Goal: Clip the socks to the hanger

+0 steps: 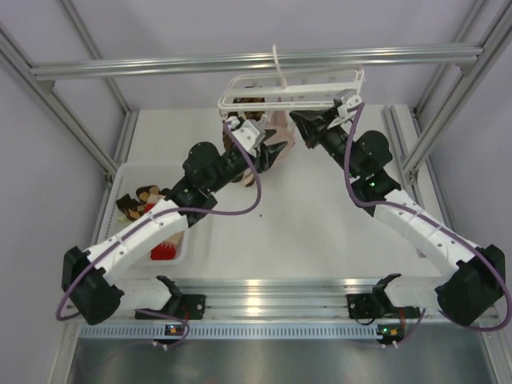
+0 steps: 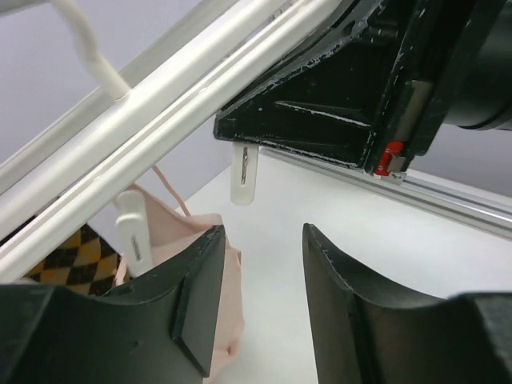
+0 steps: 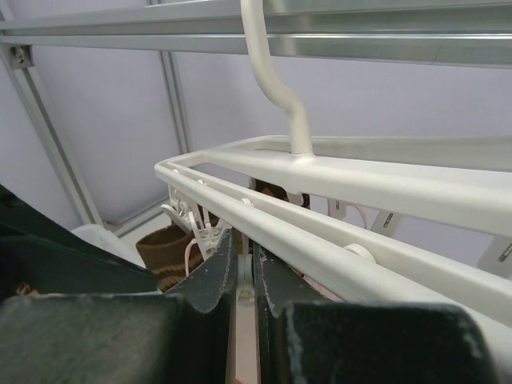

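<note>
The white hanger [image 1: 240, 106] hangs from the metal rail, its clips on the underside. Between the closed fingers of my right gripper is a white clip [image 2: 244, 180], its lower end poking out below them in the left wrist view. My left gripper stands open just below and in front of that clip, its fingers apart and empty. Behind it, a pink sock [image 2: 228, 312] hangs below the hanger, and a brown checkered sock [image 2: 84, 260] shows farther left. The held clip does not bite on the pink sock.
At the left, a white bin [image 1: 118, 186] contains several more socks, one of them red. The metal rail [image 1: 160, 70] runs above the hanger. White table surface [image 1: 280, 232] is clear below the arms.
</note>
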